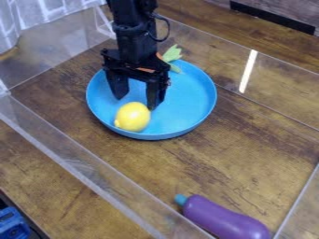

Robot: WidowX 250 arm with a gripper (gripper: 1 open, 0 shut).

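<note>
My black gripper (136, 84) reaches down over the blue plate (193, 105), its fingers open on either side, just above and behind a yellow lemon-like piece (132, 117) on the plate's front left. An orange carrot with a green top (173, 58) lies at the back of the plate, mostly hidden behind the gripper.
A purple eggplant (222, 215) lies at the lower right on the wooden table (256, 121). Clear strips or walls border the table, and a blue object (10, 225) shows at the lower left corner. The table right of the plate is clear.
</note>
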